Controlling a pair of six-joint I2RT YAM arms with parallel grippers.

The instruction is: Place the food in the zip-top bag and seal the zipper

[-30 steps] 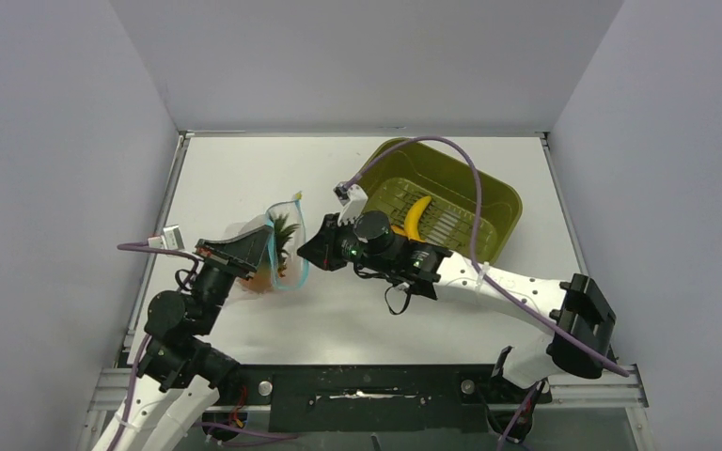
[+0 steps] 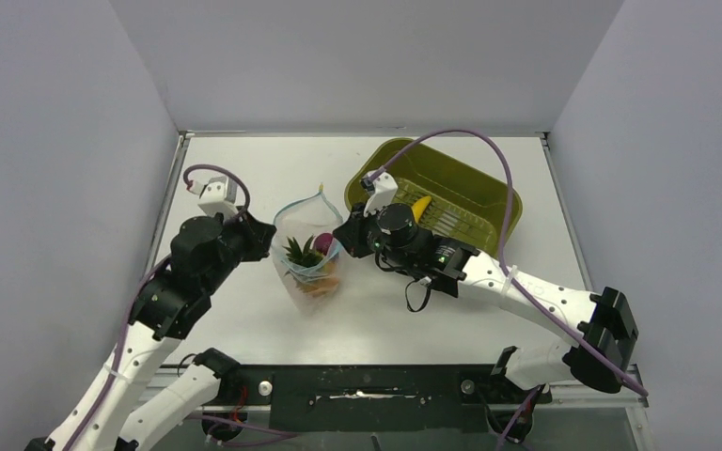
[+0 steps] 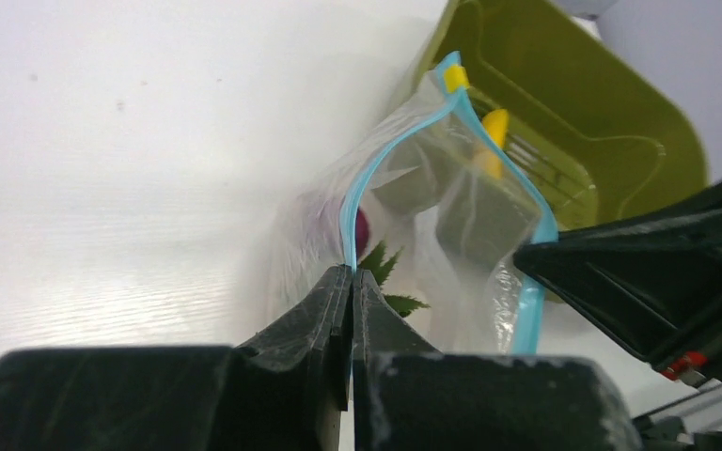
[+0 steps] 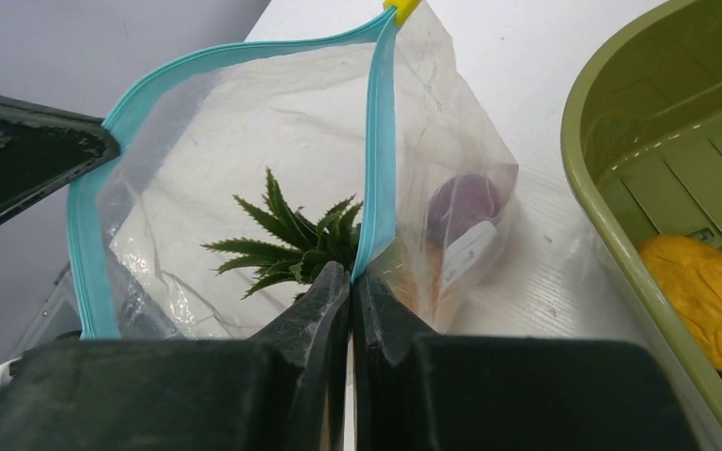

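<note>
The clear zip top bag (image 2: 306,225) stands with its mouth pulled wide between my two grippers. My left gripper is shut on one side of its blue rim (image 3: 349,221). Opposite, my right gripper pinches the other side of the rim (image 4: 379,178). A yellow slider sits at the corner of the zipper (image 4: 400,7). Inside the bag lie a green-leaved pineapple (image 4: 291,235) and a round purple item (image 4: 461,207); orange-brown food at the bottom is only partly clear through the plastic.
An olive-green basket (image 2: 503,183) stands at the back right, close to the right gripper, with a yellow banana (image 2: 420,208) and other yellow-orange food (image 4: 696,291) in it. White table (image 2: 235,169) is bare behind the bag.
The right arm moved right and now grips the rim, and the bag has opened wide. Its left arm counterpart swung up and turned, still at the bag's left edge.
</note>
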